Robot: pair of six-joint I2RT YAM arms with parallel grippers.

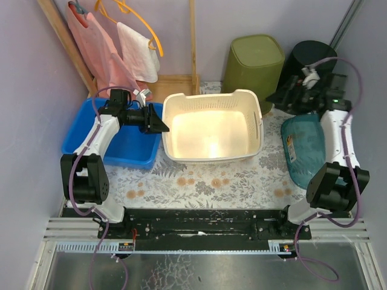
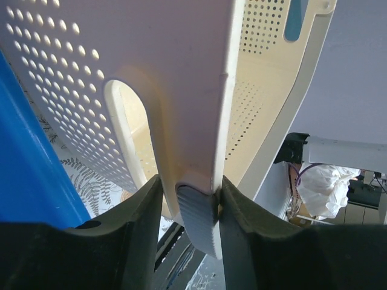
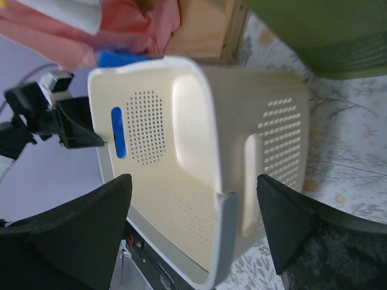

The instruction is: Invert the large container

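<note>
The large cream perforated container (image 1: 211, 130) rests open side up in the middle of the top view, beside the blue tub (image 1: 130, 148). My left gripper (image 1: 158, 124) is at its left end, its fingers (image 2: 145, 223) either side of the container's rim and handle; whether they grip it is unclear. My right gripper (image 1: 284, 99), blurred, is raised to the right, off the container. In the right wrist view its fingers (image 3: 84, 235) are wide apart, with the container beyond them.
A green bin (image 1: 254, 57) and black bin (image 1: 311, 51) stand at the back right, a teal tray (image 1: 302, 169) at the right. A wooden rack (image 1: 175, 84) with hanging cloths is at the back left. The floral surface in front is clear.
</note>
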